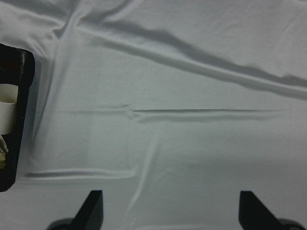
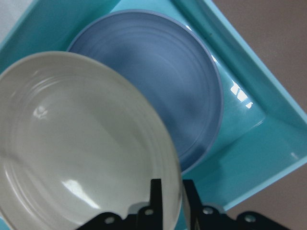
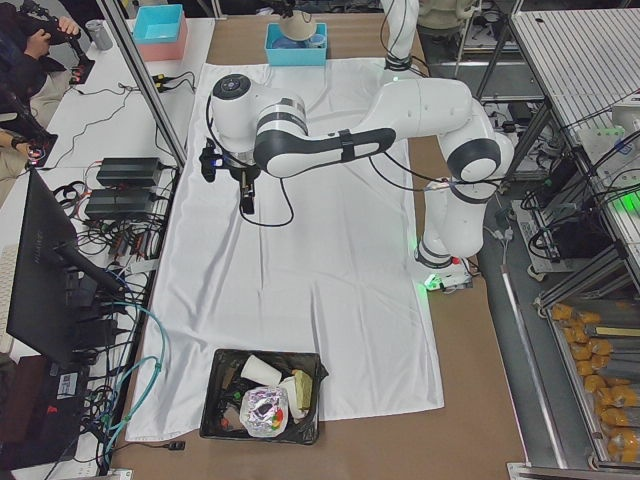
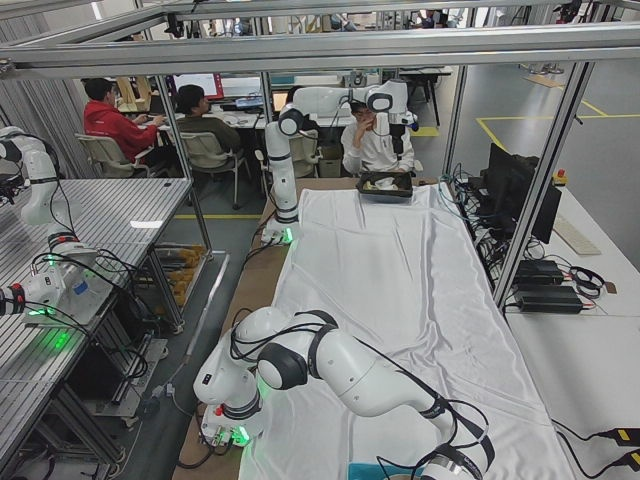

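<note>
A cream plate [image 2: 81,129] is gripped at its rim by my right gripper, which is shut on it above a turquoise bin [image 2: 268,139]; a blue plate [image 2: 158,81] lies inside the bin. In the camera left view the bin [image 3: 296,56] is at the far end. My left gripper is open above the white cloth [image 1: 192,143], with nothing between its fingers.
A black bin [image 3: 225,425] holding a white cylinder, a foil-covered item and other bits stands at the cloth's near end. The middle of the cloth is clear. Monitors and cables line the left side.
</note>
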